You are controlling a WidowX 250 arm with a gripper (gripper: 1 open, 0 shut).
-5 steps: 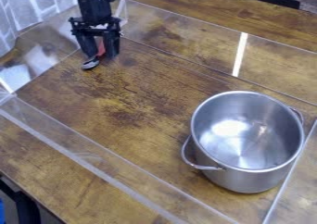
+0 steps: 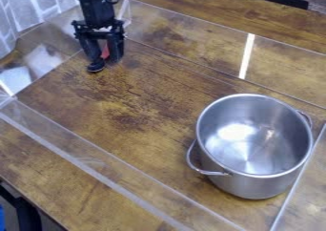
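Note:
My black gripper (image 2: 102,49) is low at the upper left of the camera view, over a small dark object with a reddish part (image 2: 94,65) on the wooden surface. The fingers partly hide this object, and I cannot tell whether they are closed on it. A large steel pot (image 2: 251,144) with wire side handles stands upright at the lower right, well apart from the gripper.
Clear plastic strips or walls (image 2: 90,168) border the wooden work surface (image 2: 140,115). A white tape strip (image 2: 247,55) lies at the upper right. The middle of the surface is clear.
The small object under the gripper looks darker and less silvery at its lower end than before. The gripper has shifted very slightly, if at all; the pot is still.

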